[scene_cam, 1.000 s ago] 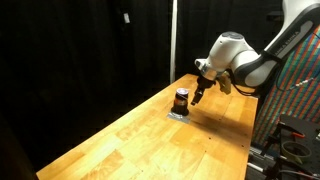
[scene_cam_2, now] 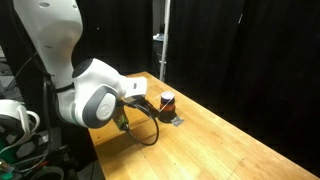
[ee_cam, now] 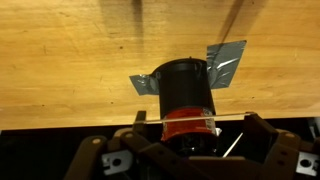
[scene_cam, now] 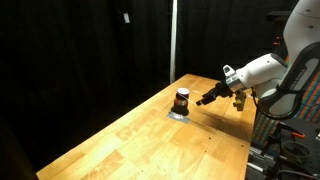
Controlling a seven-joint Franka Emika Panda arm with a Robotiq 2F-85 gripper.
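A dark upright cylinder point(scene_cam: 181, 103) with a red band and pale top stands on the wooden table, with silver tape point(scene_cam: 178, 117) at its base. In the wrist view the black cylinder point(ee_cam: 184, 88) and its red part appear low in the picture, between my spread fingers. My gripper is open. A thin pale line point(ee_cam: 196, 119) crosses from finger to finger; I cannot tell what it is. From the side, the gripper point(scene_cam: 204, 100) sits to the right of the cylinder, and seems apart from it.
The wooden table point(scene_cam: 120, 140) is clear to the left and front. Silver tape patches point(ee_cam: 226, 62) lie flat beside the cylinder's base. A dark curtain point(scene_cam: 80, 70) hangs behind the table. A cable point(scene_cam_2: 146, 142) loops below the arm.
The arm has tilted and shifted right and lower. The gripper is now slightly right of where it was. The cylinder has stayed in place.
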